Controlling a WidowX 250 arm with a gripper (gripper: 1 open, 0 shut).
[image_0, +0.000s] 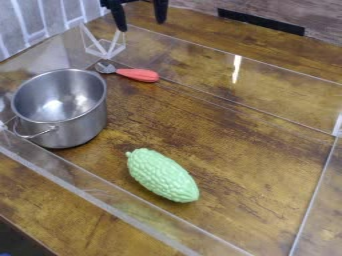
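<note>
My black gripper is mostly out of the frame at the top, only its lower tips showing, open and apart from all the objects. A steel pot with wire handles stands at the left. A pale green bitter melon lies on the wooden table at the lower middle. Behind the pot lies a red-handled utensil with a metal head.
Clear low panels border the work area along the left, back and right. A white folded frame stands at the back left. The middle and right of the table are otherwise free.
</note>
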